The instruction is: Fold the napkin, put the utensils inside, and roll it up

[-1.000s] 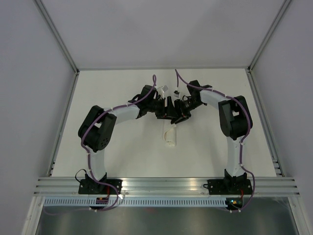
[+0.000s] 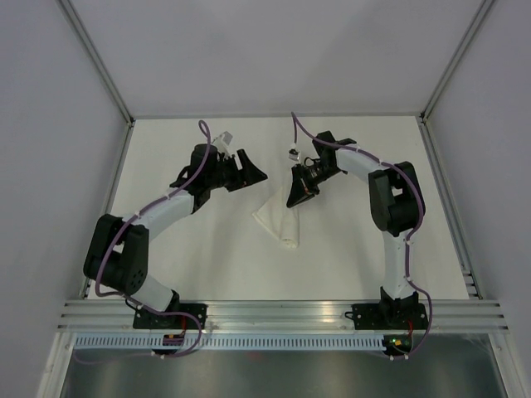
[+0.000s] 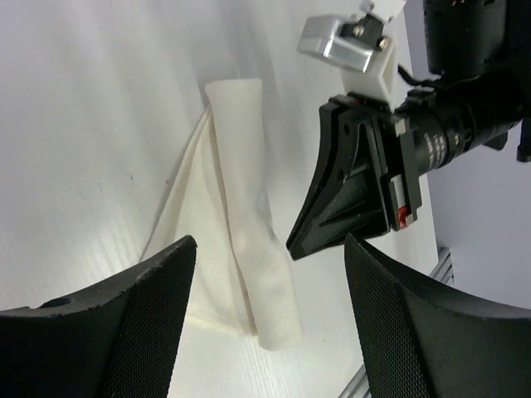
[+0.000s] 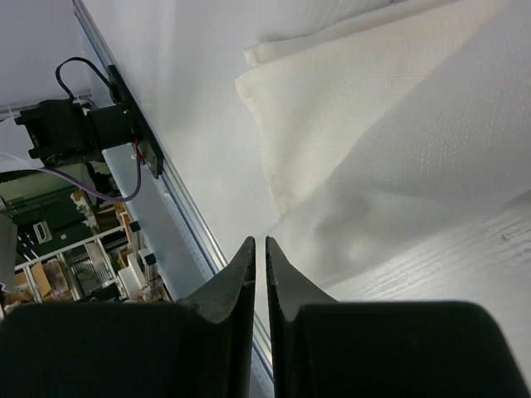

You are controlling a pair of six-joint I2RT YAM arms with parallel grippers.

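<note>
The white napkin [image 2: 288, 220] lies on the table partly rolled. Its rolled strip [image 3: 241, 182] runs along the right side, and a flat flap [image 3: 203, 224] spreads out to the left. No utensils show in any view; whether some lie inside the roll is hidden. My left gripper [image 2: 253, 168] is above the table, up and left of the napkin, open with nothing between its fingers. Over the roll hovers my right gripper, its fingertips together and no cloth visible between them. In the right wrist view the flap [image 4: 332, 108] and roll [image 4: 406, 199] lie beyond those tips.
White table [image 2: 191, 257] around the napkin is bare on the left, right and front. A metal rail [image 2: 278, 313] runs along the front edge. The right arm reaches in close beside the napkin's right side.
My left gripper has moved left and away from the napkin and the right gripper. The napkin's flap now spreads further left, away from the roll. The right arm has barely moved.
</note>
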